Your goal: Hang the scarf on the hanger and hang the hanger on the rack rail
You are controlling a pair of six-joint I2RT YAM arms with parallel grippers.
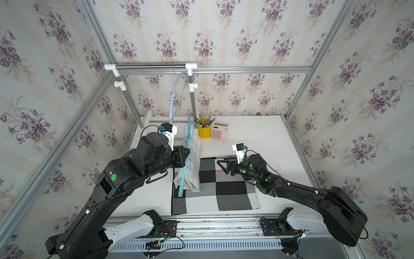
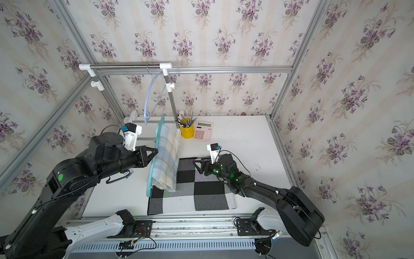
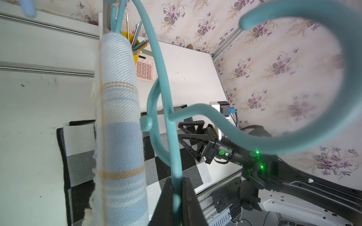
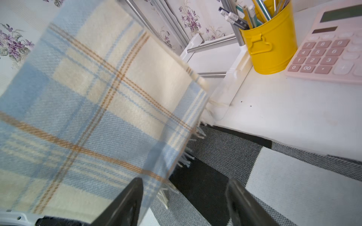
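A teal hanger [image 1: 187, 142] stands on end, raised over the checked mat, with my left gripper shut on its tube. The folded plaid scarf [image 4: 105, 105], cream and pale blue with tan stripes and fringe, hangs along the hanger [image 2: 153, 168]. A light blue hanger [image 1: 173, 97] hangs from the rail just above. My right gripper is open at the right of the scarf, over the mat, with nothing between its fingers.
The metal rack [image 1: 151, 65] is at the back left. A yellow pen cup [image 4: 267, 49] and a pink calculator [image 4: 324, 56] stand behind the checked mat [image 1: 232, 202]. The table [image 1: 267, 133] is clear at the back right.
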